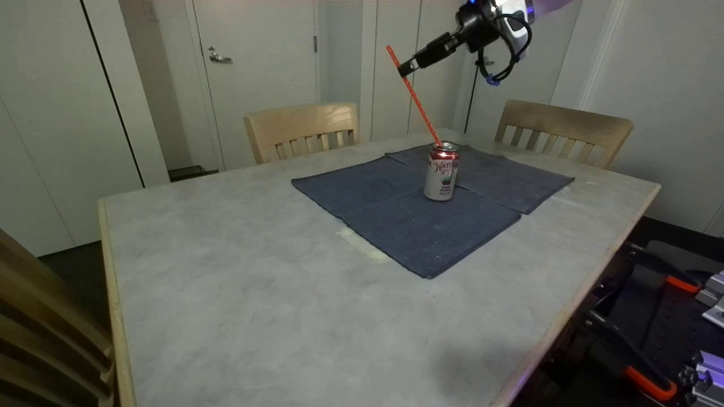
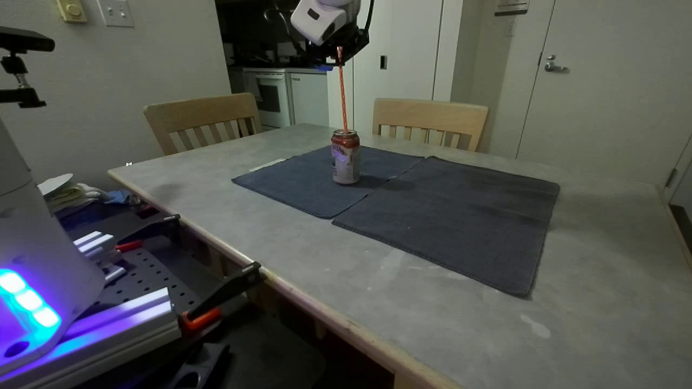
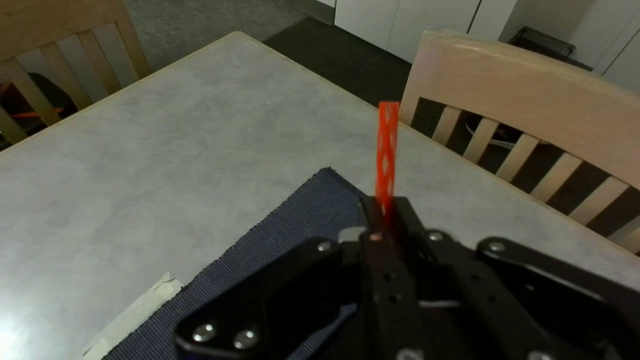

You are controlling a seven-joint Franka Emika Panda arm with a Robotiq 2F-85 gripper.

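Note:
Above the table my gripper (image 1: 406, 68) is shut on a red straw (image 1: 422, 109), gripping it in its upper part. The straw leans in exterior view 1, its lower end at the top of a red and white can (image 1: 440, 175); whether the tip is inside the opening or just at the rim I cannot tell. Exterior view 2 has the straw (image 2: 344, 97) nearly vertical over the upright can (image 2: 345, 159). In the wrist view the straw's upper end (image 3: 387, 150) sticks out beyond my gripper, and the can is out of sight.
Dark blue cloth mats (image 1: 434, 230) lie under and around the can. The grey table (image 1: 258, 291) is otherwise bare. Wooden chairs (image 1: 302, 129) stand along its edges, and clamps (image 2: 220, 298) hold on at one side.

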